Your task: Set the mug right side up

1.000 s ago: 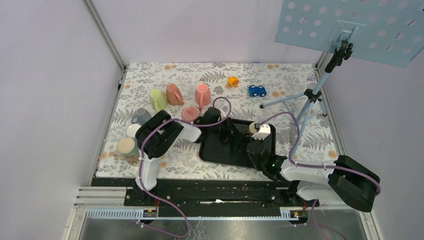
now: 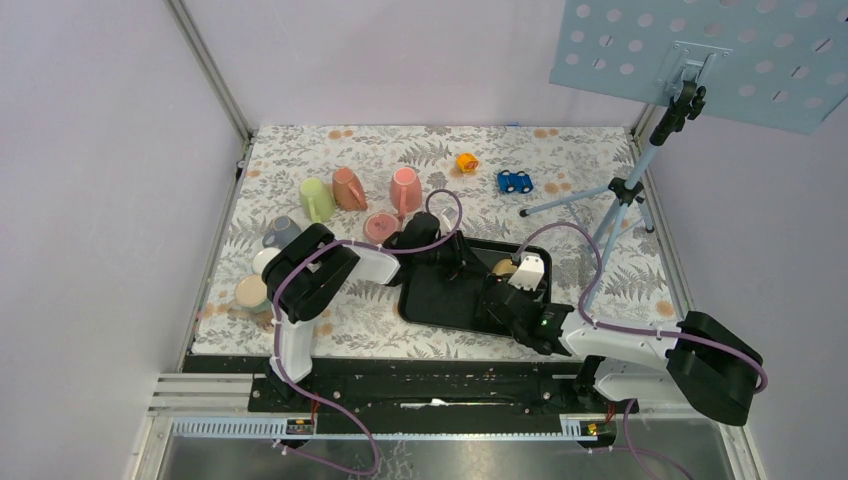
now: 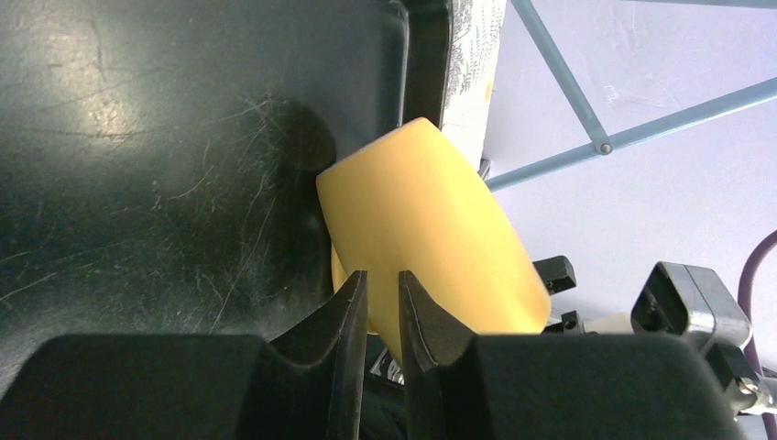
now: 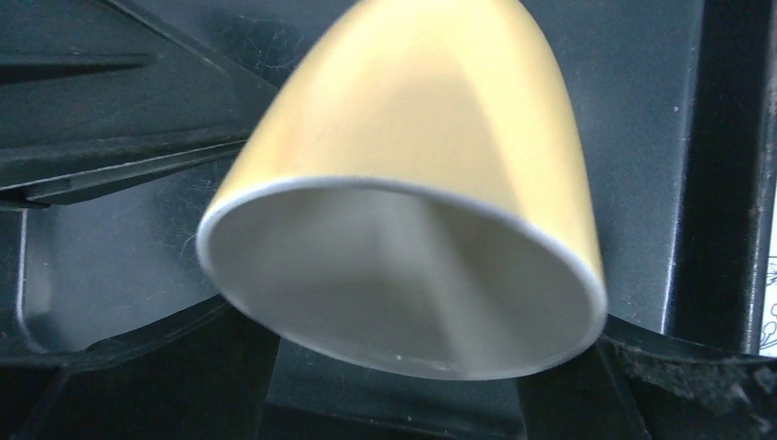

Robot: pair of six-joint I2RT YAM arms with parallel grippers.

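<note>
A yellow mug (image 2: 503,267) (image 3: 431,220) (image 4: 412,110) tilts in the dark tray's right part, its white interior facing the right wrist camera. My left gripper (image 2: 462,258) is at the mug's left; its fingertips sit close together in front of the mug in the left wrist view, and whether anything is between them is hard to tell. My right gripper (image 2: 505,290) is on the near side of the mug, fingers apart beneath its rim in the right wrist view; the mug hides part of them.
The black tray (image 2: 430,315) has a bare left floor. Several mugs (image 2: 405,185) stand at the back and left. A blue toy car (image 2: 514,182), a yellow toy (image 2: 467,162) and a tripod (image 2: 620,195) occupy the back and right.
My right gripper has shifted slightly right and toward the front, and more of the mug's yellow side shows from above. The left arm is nearly still.
</note>
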